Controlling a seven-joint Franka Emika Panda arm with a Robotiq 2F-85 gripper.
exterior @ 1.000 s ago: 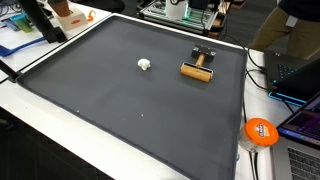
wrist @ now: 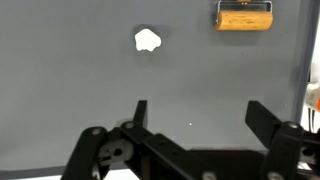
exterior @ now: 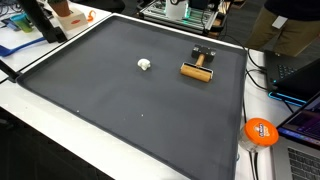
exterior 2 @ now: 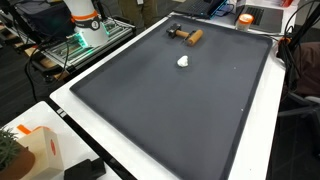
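In the wrist view my gripper is open, its two dark fingers wide apart with only bare grey mat between them. A small white crumpled-looking item (wrist: 147, 40) lies on the mat, ahead of the left finger and clear of it. Farther right in that view is a roller with an orange-brown cylinder (wrist: 244, 20), also apart from the fingers. Exterior view 1 has the white item (exterior: 144, 64) left of the roller (exterior: 197, 72); the gripper's fingers are out of sight there. The second exterior view has the white item (exterior 2: 183, 61) and the roller (exterior 2: 187, 35) near the far edge.
The dark grey mat (exterior: 130, 110) is otherwise bare, with wide free room. An orange-lidded tub (exterior: 260, 133) and a laptop stand off its right side. A plant pot (exterior 2: 15, 155) and a black box (exterior 2: 86, 170) sit outside the mat.
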